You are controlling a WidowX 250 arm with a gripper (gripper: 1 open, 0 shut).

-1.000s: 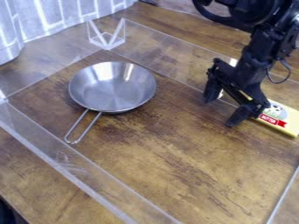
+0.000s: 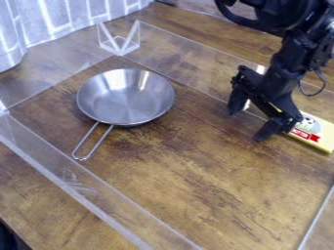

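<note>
My black gripper [image 2: 256,107] hangs low at the right of the camera view, over a long light-coloured board-like item [image 2: 312,131] with a red label and a cartoon figure. Its fingers reach down near the table and partly cover that item; whether anything is held between them is hidden. A steel frying pan [image 2: 125,92] with a long wire handle sits on the wooden table [image 2: 156,190] to the left of the gripper.
A clear wire or plastic stand [image 2: 119,37] is at the back left, near a white curtain [image 2: 33,29]. Transparent strips run along the table's edges. The front middle of the table is clear.
</note>
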